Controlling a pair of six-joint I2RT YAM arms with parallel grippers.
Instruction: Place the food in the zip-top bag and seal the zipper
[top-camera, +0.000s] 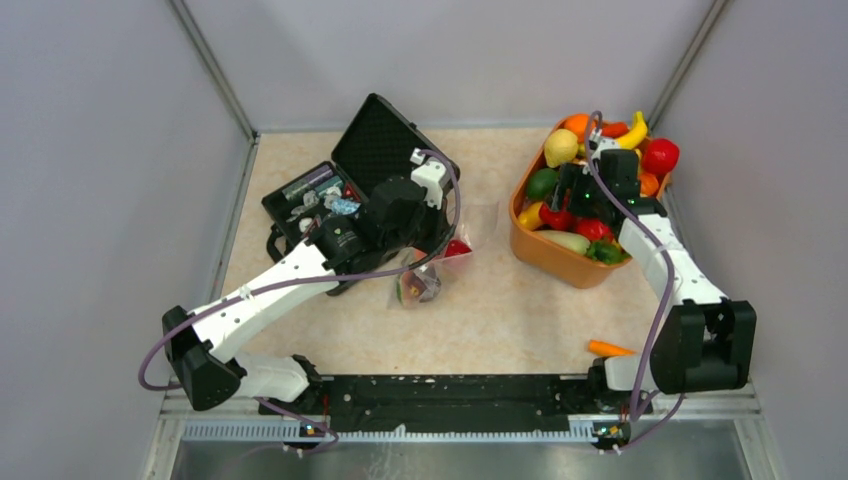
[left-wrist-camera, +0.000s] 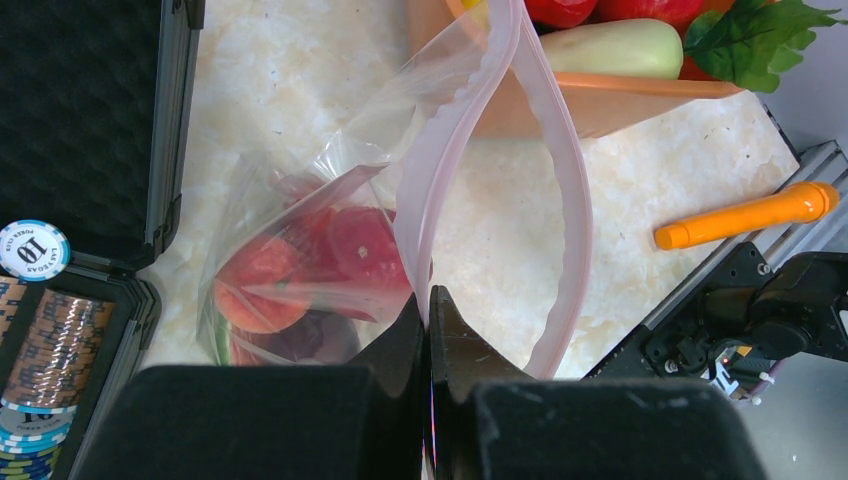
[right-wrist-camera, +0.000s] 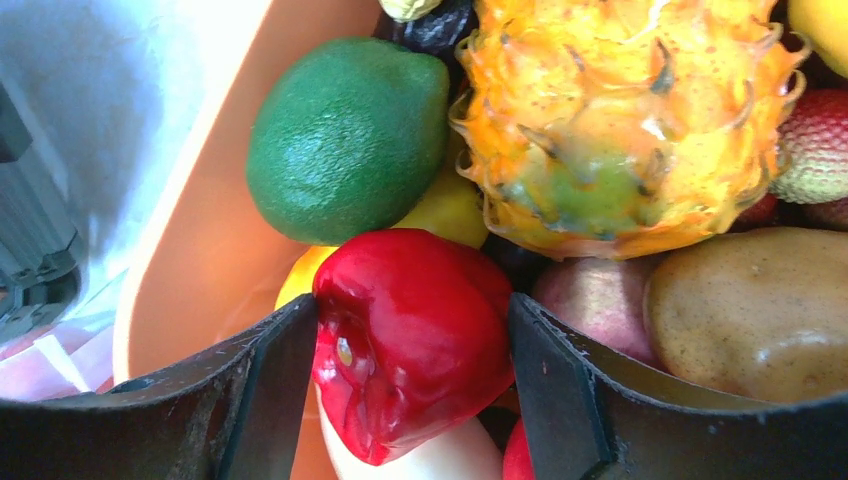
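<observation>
A clear zip-top bag (top-camera: 420, 282) with several red and dark items inside lies mid-table. My left gripper is shut on the bag's zipper edge, holding it up in a loop. My right gripper is over the orange bin (top-camera: 550, 258) of food, its part-open fingers either side of a red bell pepper (right-wrist-camera: 410, 340); whether they press on it I cannot tell. A green avocado (right-wrist-camera: 345, 135), a spiky yellow fruit (right-wrist-camera: 620, 130) and a potato (right-wrist-camera: 750, 315) lie around the pepper.
An open black case (top-camera: 380, 140) with poker chips stands at the back left, behind the left arm. An orange flashlight (left-wrist-camera: 745, 215) lies at the front right. The front middle of the table is clear.
</observation>
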